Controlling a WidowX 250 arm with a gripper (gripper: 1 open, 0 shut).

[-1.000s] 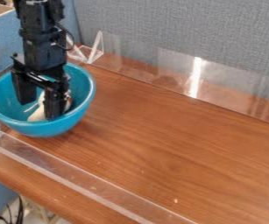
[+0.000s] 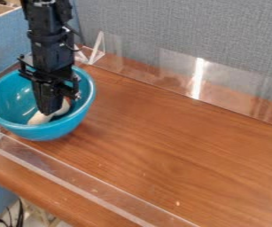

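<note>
A teal plastic bowl sits at the left end of the wooden table. My black gripper reaches down into it from above, its fingers low over a pale, oblong object lying inside. The gripper looks shut; whether anything is between its fingertips is hidden by the dark fingers and the bowl.
The wooden table is bare to the right of the bowl. A grey panel stands behind it, with clear strips along the back and left edges. Cables show below the table at lower left.
The gripper has shifted and turned slightly inside the bowl, its wrist a little further right than before. The bowl stays in about the same place.
</note>
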